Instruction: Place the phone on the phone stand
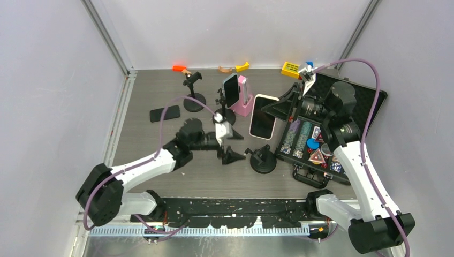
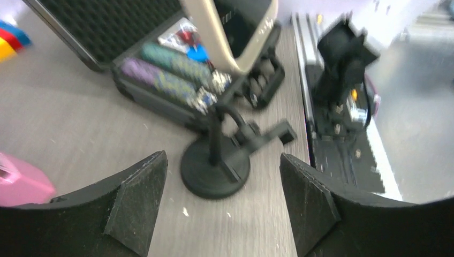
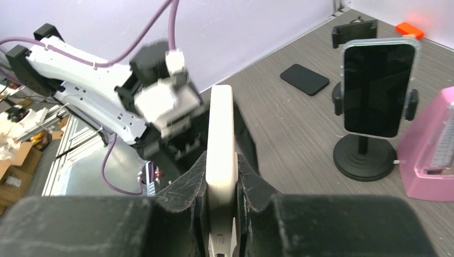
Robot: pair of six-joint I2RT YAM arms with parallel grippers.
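My right gripper [image 1: 285, 107] is shut on a phone with a cream edge [image 1: 262, 122], held in the air above the table's right half; it appears edge-on in the right wrist view [image 3: 220, 139]. My left gripper [image 1: 227, 147] is open, apart from that phone and facing an empty black stand [image 1: 263, 163] on a round base [image 2: 211, 176]. Another black stand [image 3: 362, 163] carries an upright phone [image 3: 377, 88]. A further stand [image 1: 194, 101] at the back left is empty. A black phone [image 1: 164, 113] lies flat at the left.
A pink holder [image 1: 242, 104] stands behind the held phone. An open case [image 1: 334, 169] of assorted items fills the right. Small colored blocks [image 1: 290, 69] line the back edge. The left front table is clear.
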